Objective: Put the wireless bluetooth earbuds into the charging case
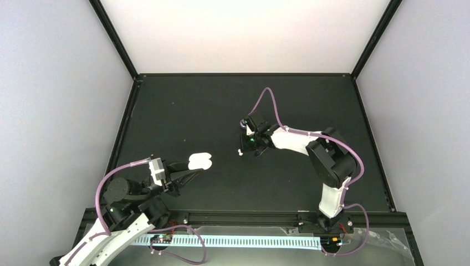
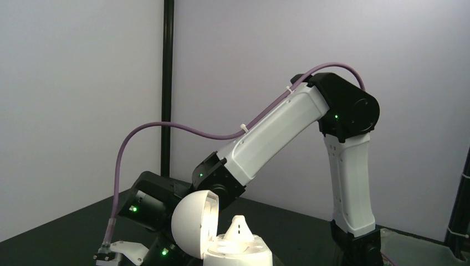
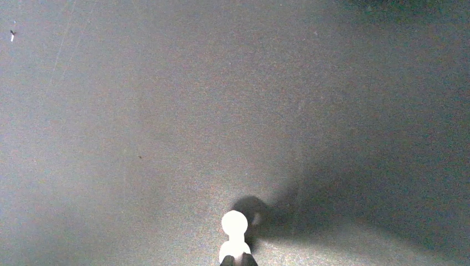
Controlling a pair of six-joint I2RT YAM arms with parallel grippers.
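The white charging case [image 1: 200, 162] is held up by my left gripper [image 1: 187, 170] at the lower left of the top view; in the left wrist view its domed lid [image 2: 191, 224] stands open beside the body [image 2: 238, 255]. My right gripper [image 1: 241, 148] is low over the mat at centre, angled down. A white earbud [image 3: 234, 224] lies at its fingertips at the bottom of the right wrist view, in front of dark fingers [image 3: 238, 261] that appear shut; whether they grip it is unclear.
The black mat [image 1: 183, 111] is largely clear at the back and left. The right arm's purple cable is partly hidden behind the right wrist. Dark frame rails border the mat, and white walls surround it.
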